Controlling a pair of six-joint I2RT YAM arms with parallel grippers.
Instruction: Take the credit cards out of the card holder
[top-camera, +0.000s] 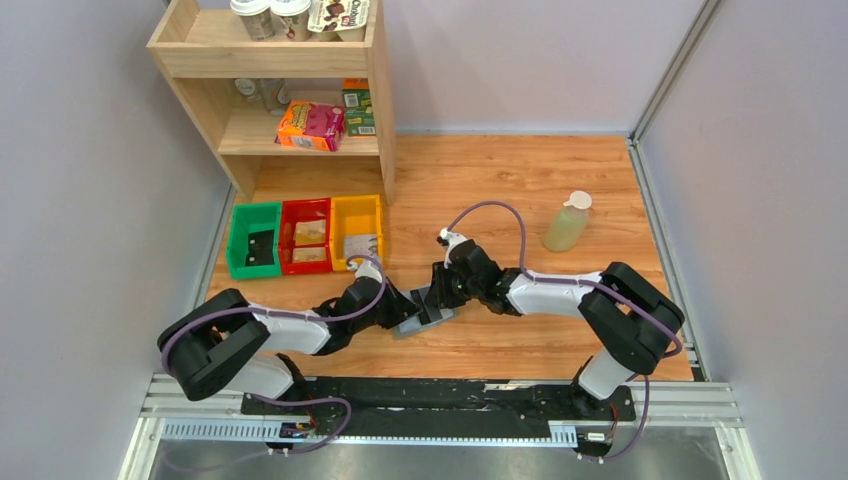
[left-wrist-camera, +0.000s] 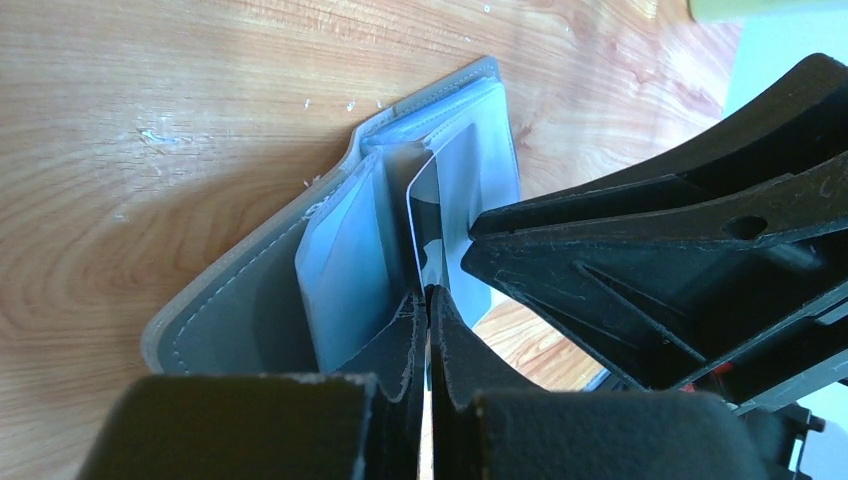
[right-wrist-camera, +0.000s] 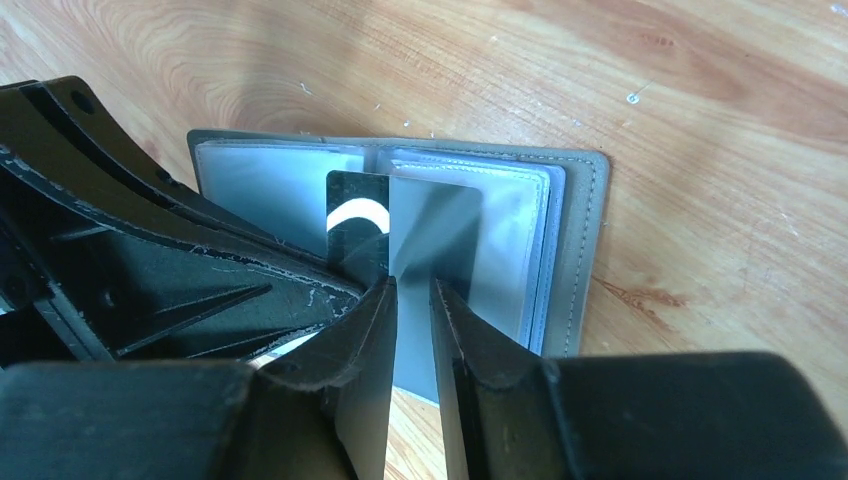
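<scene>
The grey card holder (top-camera: 425, 318) lies open on the wooden table between my two grippers, its clear sleeves standing partly fanned. A dark card with a white curve (right-wrist-camera: 358, 215) sits in the sleeves, partly out. My left gripper is shut, with the thin card's edge running down between its fingertips. At the holder's other side, my right gripper has its fingers closed down to a narrow gap, with the clear sleeves (right-wrist-camera: 420, 240) between them. In the left wrist view the right gripper's fingers (left-wrist-camera: 640, 235) press near the sleeve's face.
Green (top-camera: 234, 245), red (top-camera: 305, 203) and yellow (top-camera: 356, 203) bins stand behind the left arm; dark and tan flat pieces lie in them. A wooden shelf (top-camera: 265, 62) is at the back left, a bottle (top-camera: 567, 228) at the back right. Table between bottle and shelf is bare.
</scene>
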